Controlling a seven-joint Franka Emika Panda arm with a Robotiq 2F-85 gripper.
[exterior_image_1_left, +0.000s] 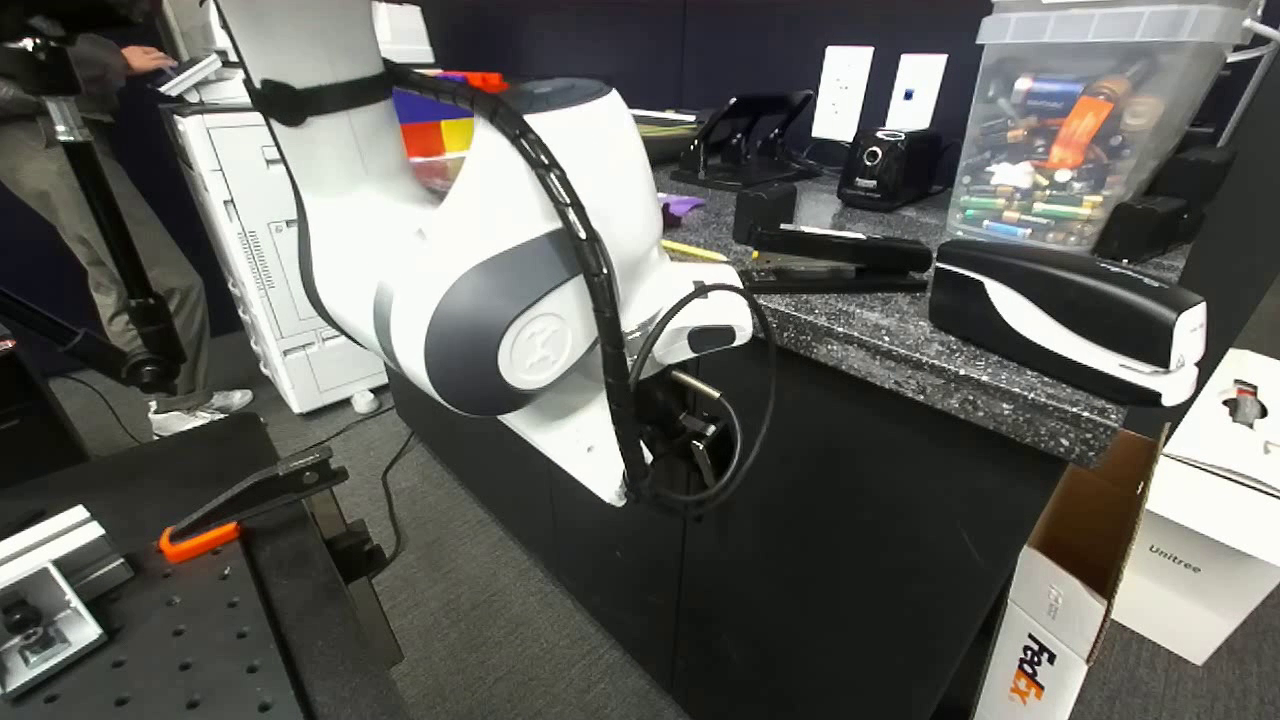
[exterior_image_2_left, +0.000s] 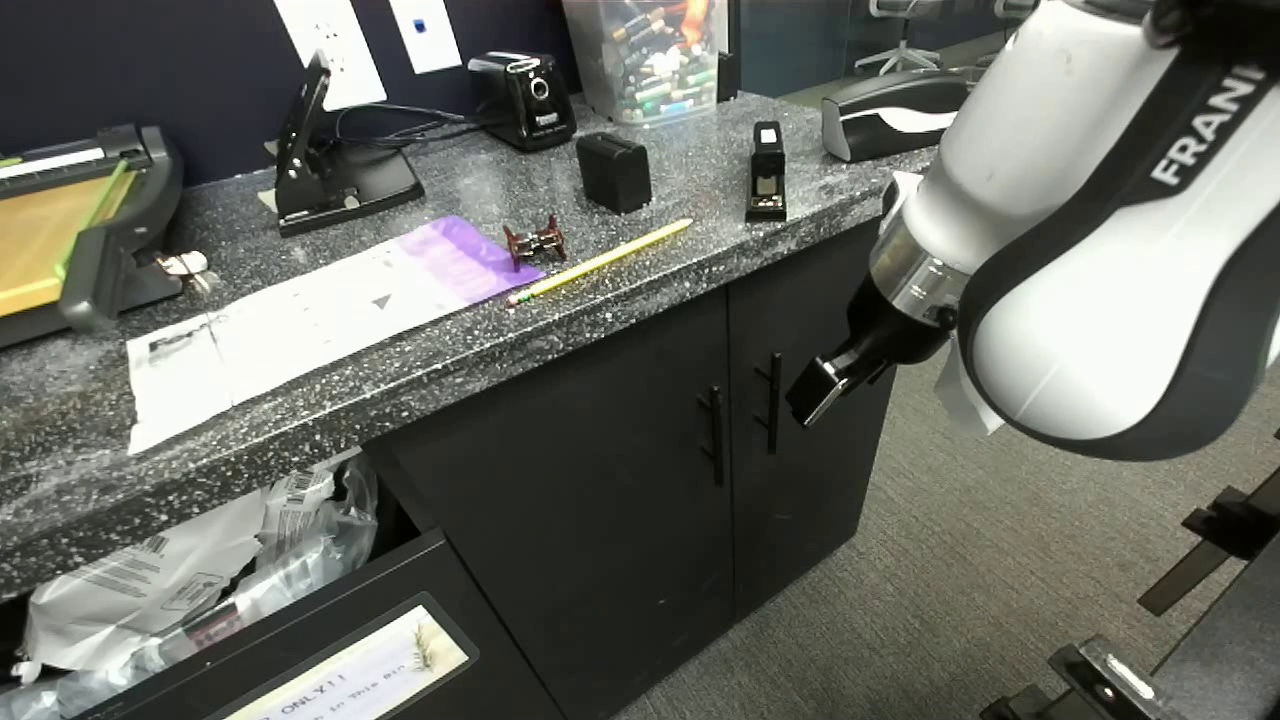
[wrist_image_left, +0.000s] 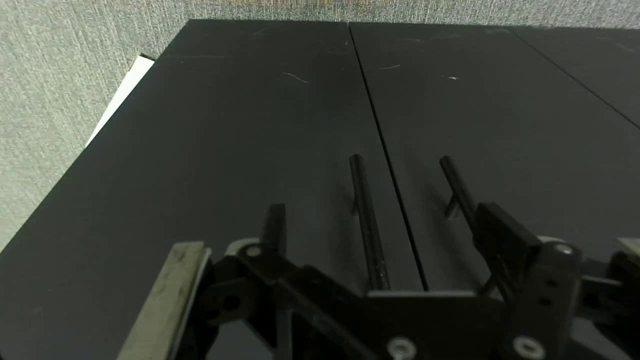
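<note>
Two black bar handles stand side by side on the dark cabinet doors. In the wrist view, one handle shows between the spread fingers of my gripper. The other handle runs partly behind the right-hand finger. Exterior view 2 has my gripper in front of the doors, just right of the handles from that angle. Its fingers are open with nothing held; I cannot tell how far the fingers are from the bars. The doors are closed, a thin seam between them.
Above the doors, the speckled countertop carries a yellow pencil, a small stapler and a large stapler. An open drawer sticks out at left. A FedEx box stands beside the cabinet's end.
</note>
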